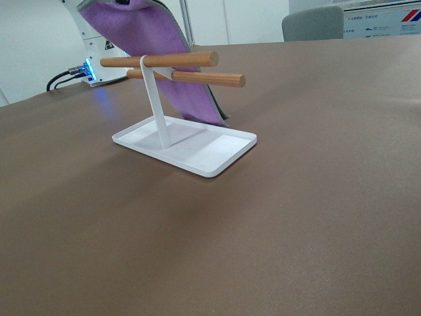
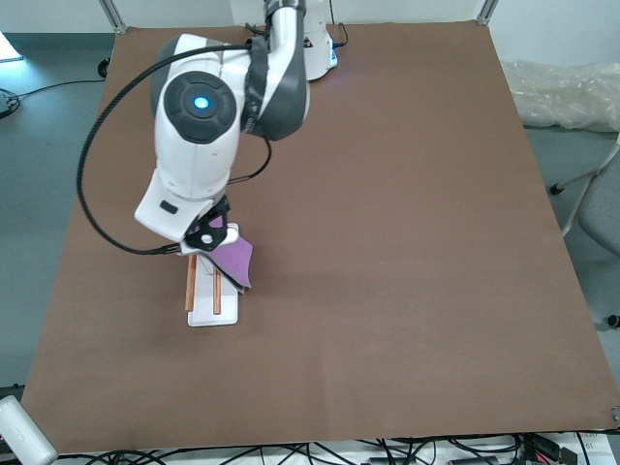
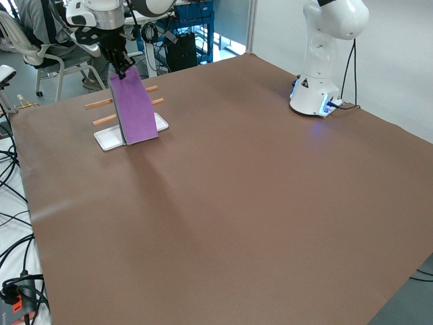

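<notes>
A purple cloth [image 2: 231,258] [image 1: 141,26] [image 3: 134,110] hangs from my gripper [image 3: 122,73] over a white rack with two wooden rods [image 2: 217,291] [image 1: 181,59] on a white base [image 1: 214,158]. In the camera top view the cloth slants behind the front rod, its lower end near the base's back. My gripper appears shut on the cloth's upper end; in the camera left view its fingers are hidden under the arm.
The brown table [image 2: 378,271] is otherwise clear. My white arm [image 3: 318,74] stands at the table's edge. Cables [image 3: 17,203] lie along another edge, and chairs stand beyond.
</notes>
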